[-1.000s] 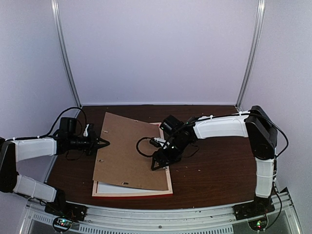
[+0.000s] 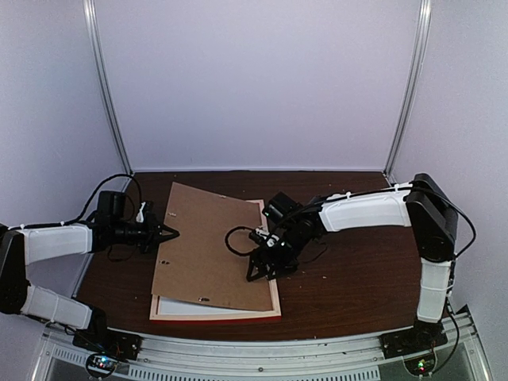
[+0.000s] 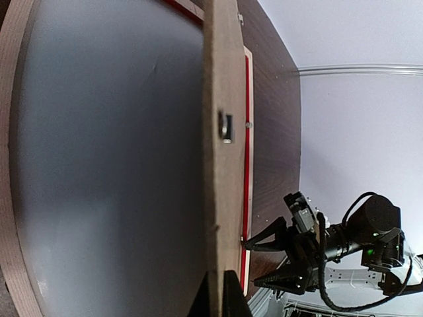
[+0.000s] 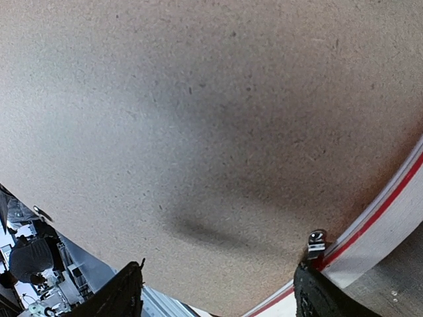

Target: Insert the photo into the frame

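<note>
The brown backing board (image 2: pixel 202 246) leans over the picture frame (image 2: pixel 274 298), its left side raised. My left gripper is shut on that raised edge of the backing board. Under the board, a smooth pale sheet (image 3: pixel 112 158) lies inside the frame; whether it is the photo or a clear cover, I cannot tell. At the frame's right side, my right gripper hovers over the board with its fingers apart and nothing between them. One of its fingertips (image 4: pixel 307 281) is beside a small metal clip (image 4: pixel 317 241) at the board's edge.
Bare dark table (image 2: pixel 349 278) spreads to the right of the frame. The frame's near side lies close to the metal rail (image 2: pixel 262 353) at the table's front. Small metal clips sit along the board's edges.
My right gripper has shifted slightly toward the front of the table, its fingers now spread wider. The left gripper and the board have stayed in place.
</note>
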